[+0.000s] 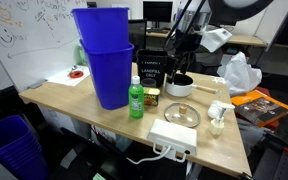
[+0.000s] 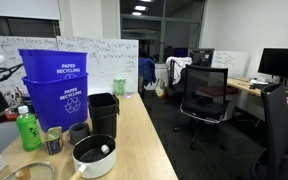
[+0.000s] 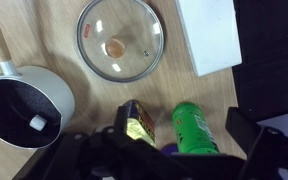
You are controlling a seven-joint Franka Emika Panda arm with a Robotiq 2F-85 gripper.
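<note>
My gripper (image 1: 173,62) hangs open above the back of the table, with nothing held. In the wrist view its dark fingers (image 3: 246,132) stand wide apart, above a green bottle (image 3: 192,130) and a yellow-labelled can (image 3: 136,122). A white pot (image 1: 179,88) with a dark inside and a long pale handle rests on the table below the gripper. Inside the pot lies a small white object (image 3: 38,123). The round glass lid (image 3: 121,38) lies flat, apart from the pot.
Stacked blue bins (image 1: 111,75) and a black bin (image 1: 152,68) rise left of the gripper. A white appliance (image 1: 173,138) sits at the front edge. White items (image 1: 218,120) and a plastic bag (image 1: 242,75) occupy the right. Bare wood (image 2: 144,130) shows beside the pot.
</note>
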